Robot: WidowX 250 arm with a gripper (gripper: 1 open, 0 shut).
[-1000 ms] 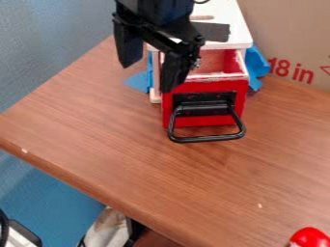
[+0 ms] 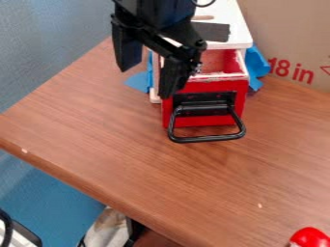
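My black gripper [image 2: 173,68] hangs at the upper middle, its fingers pointing down over the front left of a small red and white drawer unit [image 2: 219,92]. A black loop handle [image 2: 206,137] sticks out from the red front. The red drawer's top looks open, with a pale interior partly behind the gripper. Whether the fingers are open or shut, or hold anything, is unclear.
The wooden table [image 2: 142,183] is clear in front and to the left, with its edge at the lower left. A red object [image 2: 310,238] sits at the lower right. Blue pieces [image 2: 256,68] flank the unit, and a cardboard sheet [image 2: 296,29] stands behind.
Over the last second my gripper has moved slightly downward. The drawer unit looks unchanged.
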